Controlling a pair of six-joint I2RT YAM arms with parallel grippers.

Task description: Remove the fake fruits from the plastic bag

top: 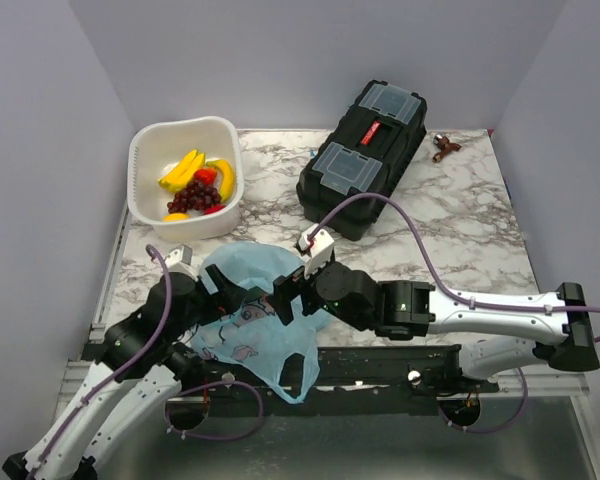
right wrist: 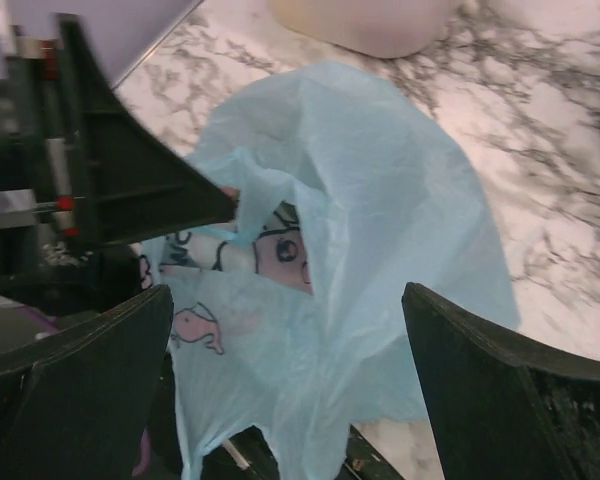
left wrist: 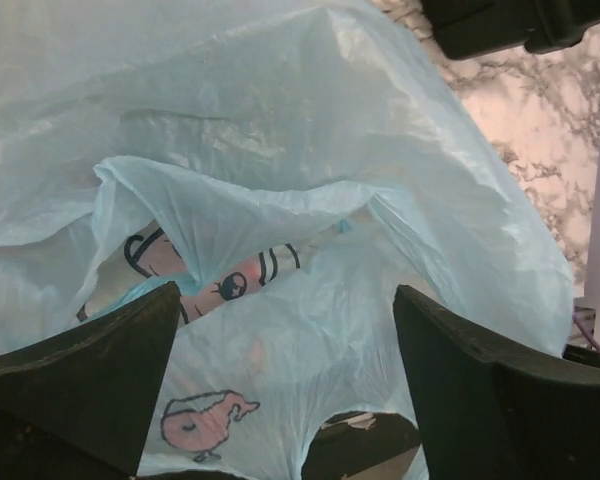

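Observation:
The light blue plastic bag (top: 255, 345) lies crumpled at the table's front left, with printed cartoon figures showing through its folds. My left gripper (top: 220, 285) hangs open over the bag's left part, its fingers apart around folds in the left wrist view. My right gripper (top: 285, 295) is open just right of it, above the bag. In the right wrist view, a small reddish patch shows among the folds behind the left gripper's finger; I cannot tell what it is.
A white bin (top: 185, 135) at the back left holds bananas, grapes and other fake fruits. A black toolbox (top: 360, 150) stands at back centre, and a small brown item (top: 447, 147) lies right of it. The table's right part is clear.

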